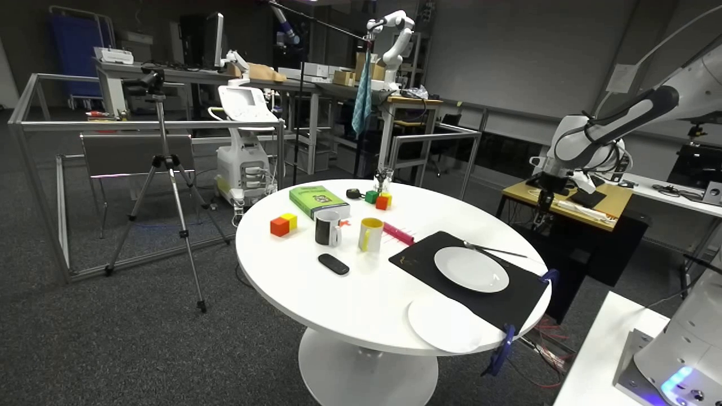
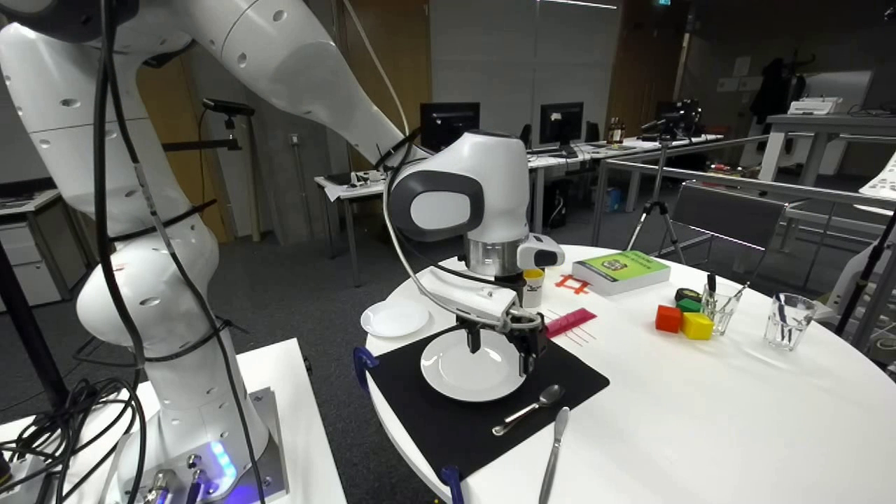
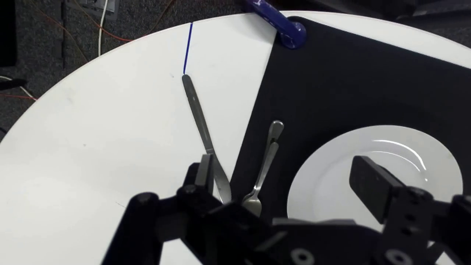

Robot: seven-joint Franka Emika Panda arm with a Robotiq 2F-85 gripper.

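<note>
My gripper stands open above the table, nothing between its fingers. In the wrist view, one finger [image 3: 204,173] overlaps the knife [image 3: 199,117] from above, while the other finger [image 3: 369,187] hangs over the white plate [image 3: 315,187]. The plate rests on a black mat [image 3: 340,84]. Between knife and plate, a spoon [image 3: 266,167] lies on the mat, overlapping another metal handle [image 3: 275,129]; the lower ends are partly hidden by the gripper. Exterior view 2 has the gripper [image 2: 501,353] over the plate [image 2: 458,369], with the knife [image 2: 554,458] on bare table beyond the mat.
Blue clamps [image 2: 362,367] hold the mat at the table edge. A second white plate [image 1: 443,325] lies beside it. Farther off are mugs [image 1: 370,235], a green book [image 1: 318,201], colored blocks [image 2: 669,318] and glasses [image 2: 787,323]. Bare table [image 2: 714,403] spreads right of the knife.
</note>
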